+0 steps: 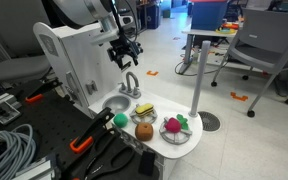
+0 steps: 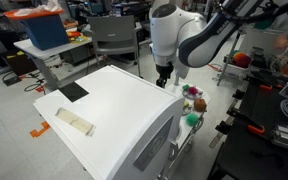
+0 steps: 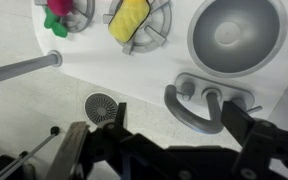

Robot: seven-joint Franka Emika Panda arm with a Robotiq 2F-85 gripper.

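My gripper [image 1: 130, 58] hangs open in the air above the grey faucet [image 1: 131, 82], with nothing between its fingers. In the wrist view the faucet [image 3: 196, 122] shows between the spread fingers, beside the round grey sink bowl [image 3: 236, 38]. On the white counter [image 1: 169, 145] a yellow item [image 1: 144, 110] rests on one burner. A red piece [image 1: 172, 125] and a green piece lie together on the other burner. A brown round item [image 1: 144, 131] and a green round item [image 1: 121, 120] sit near the counter's front edge.
A tall white panel [image 1: 92, 60] stands at the counter's left end. A pale post [image 1: 199, 75] rises at the right. Black and orange clamps [image 1: 92, 132] lie at the front. A floor drain [image 3: 101, 107] lies beyond the counter.
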